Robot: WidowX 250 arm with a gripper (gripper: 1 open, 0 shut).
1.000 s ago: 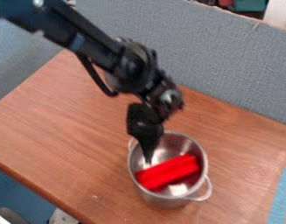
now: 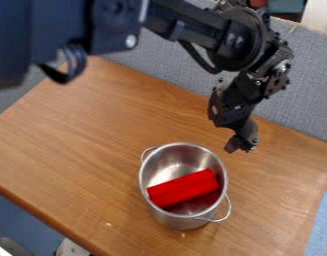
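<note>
A steel pot (image 2: 166, 212) with two handles stands on the wooden table (image 2: 72, 150) at lower centre. A red cylindrical object (image 2: 183, 187) lies inside it. My gripper (image 2: 235, 136) hangs above the table behind the pot, at the upper right, clear of the pot and the red object. It is open, with nothing seen between its fingers.
The wooden table is clear to the left of the pot. A blue strip (image 2: 319, 225) lies at the right. A grey padded wall (image 2: 307, 90) runs along the back.
My arm has risen out of the pot and moved back and to the right. The red object remains in the pot.
</note>
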